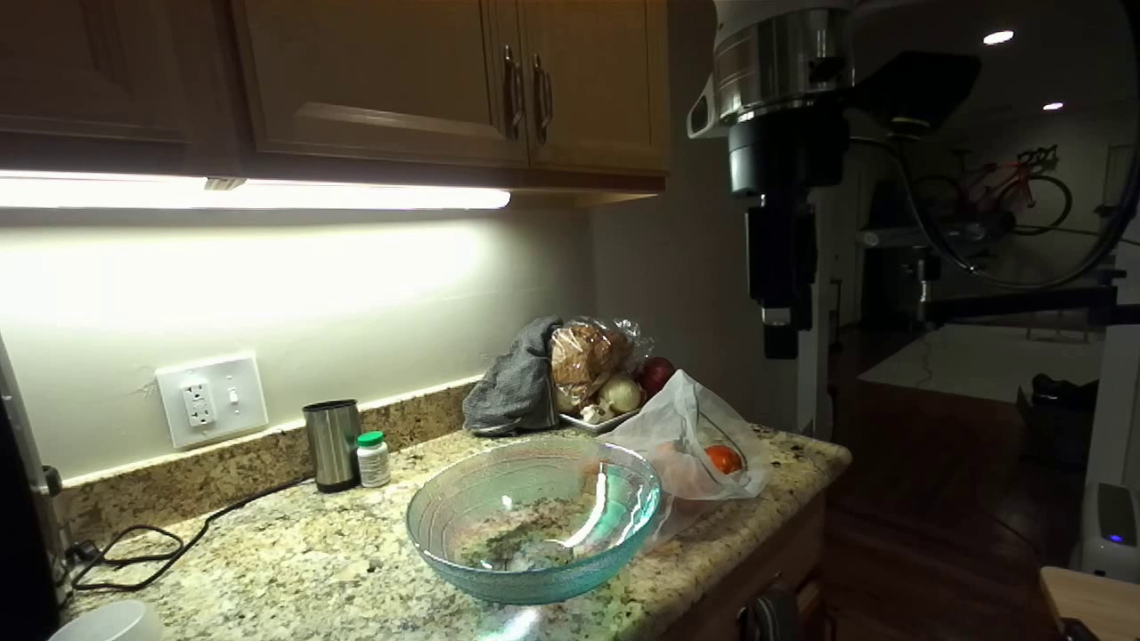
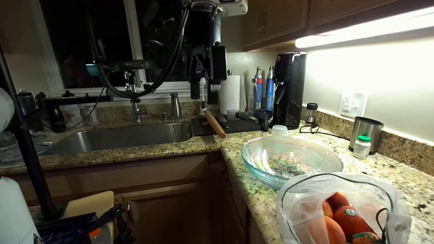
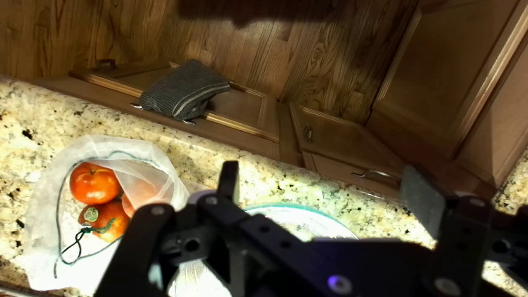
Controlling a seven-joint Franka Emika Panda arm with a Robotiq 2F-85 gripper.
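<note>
My gripper is open in the wrist view, its two fingers wide apart with nothing between them. In exterior view 1 the gripper point(image 1: 781, 333) hangs pointing down, well above counter height. A clear greenish glass bowl point(image 1: 502, 577) stands on the granite counter and looks empty. Beside it lies a white mesh bag point(image 2: 293, 203), its mouth open, with several tomatoes point(image 2: 353, 221) inside. The wrist view shows the tomatoes point(image 3: 94, 183) at the left, while the bowl point(image 3: 297, 213) is largely hidden behind the gripper's body.
A steel tumbler point(image 1: 333, 445) and a green-capped bottle point(image 1: 373, 461) stand by the wall. Behind the bag are onions point(image 1: 620, 394), bagged bread point(image 1: 588, 358) and a grey cloth point(image 1: 518, 379). The sink point(image 2: 122, 140) and a black soda maker point(image 2: 291, 89) lie farther off.
</note>
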